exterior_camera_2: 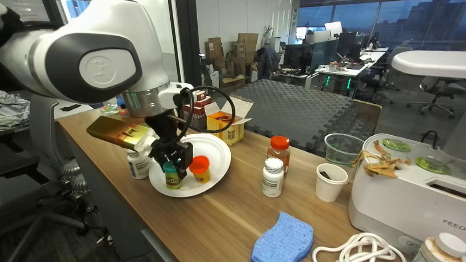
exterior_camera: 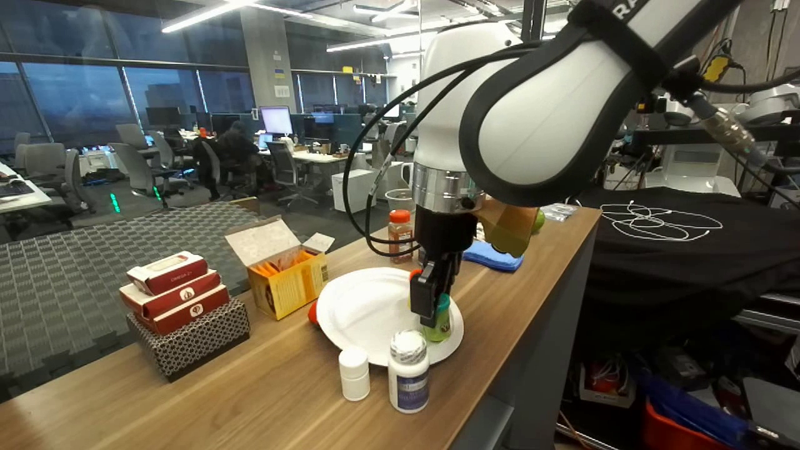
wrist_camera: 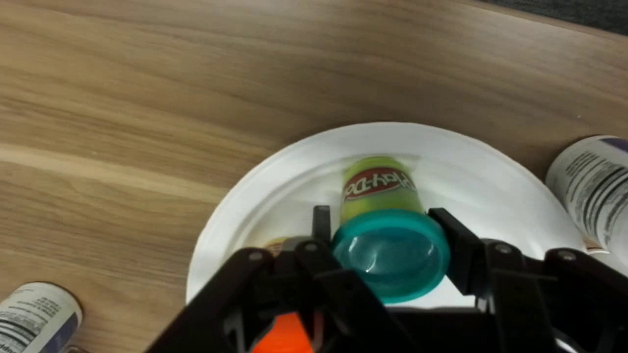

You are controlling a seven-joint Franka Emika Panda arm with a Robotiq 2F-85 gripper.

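My gripper is shut on a green Play-Doh can (wrist_camera: 379,185) with a teal lid, one finger on either side of the lid. In exterior view 2 that can (exterior_camera_2: 173,180) is upright over the near-left part of the white plate (exterior_camera_2: 216,153); whether its base touches the plate is hard to tell. Beside it on the plate stands a yellow can with an orange-red lid (exterior_camera_2: 200,165), mostly behind the fingers in the wrist view. The plate (exterior_camera: 352,304) overlaps a red object (exterior_camera: 312,312) at its left edge in exterior view 1.
Two white bottles, a small one (exterior_camera: 354,374) and a larger one (exterior_camera: 409,379), stand close to the plate's near edge. Behind the plate are an open yellow box (exterior_camera: 289,281) and an orange-lidded jar (exterior_camera_2: 279,150). A blue sponge (exterior_camera_2: 284,240) lies on clear wood.
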